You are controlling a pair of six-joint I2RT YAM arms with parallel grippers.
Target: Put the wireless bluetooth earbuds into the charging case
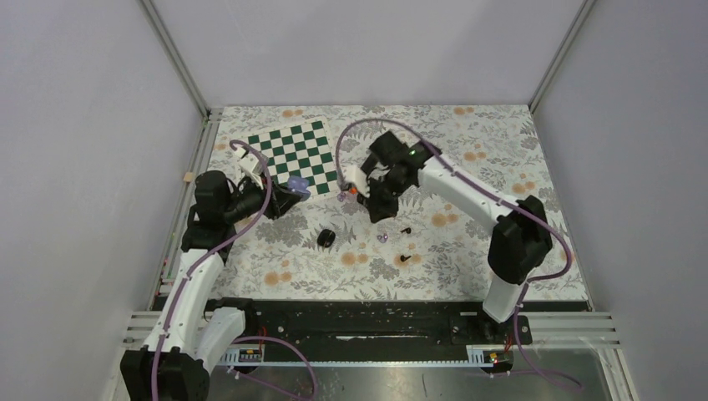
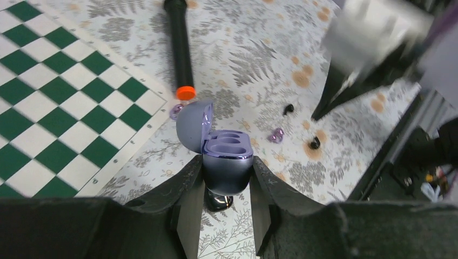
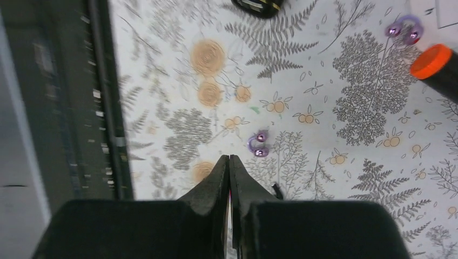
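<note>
My left gripper is shut on a lavender charging case (image 2: 226, 178), held upright with its lid open and earbud wells showing. My right gripper is shut, pointing down above the mat; nothing shows clearly between its fingers. A pair of small purple pieces (image 3: 261, 152) lies below it, and another purple pair (image 3: 402, 29) near the checkered board. Small black pieces (image 2: 315, 143) lie to the right in the left wrist view. A glossy black rounded object (image 1: 326, 238) rests on the mat between the arms.
A checkered board (image 1: 294, 150) is at the back left. A black cylinder with an orange end (image 2: 181, 59) lies beside it, partly hidden by the right arm in the top view. The floral mat is clear at the back right.
</note>
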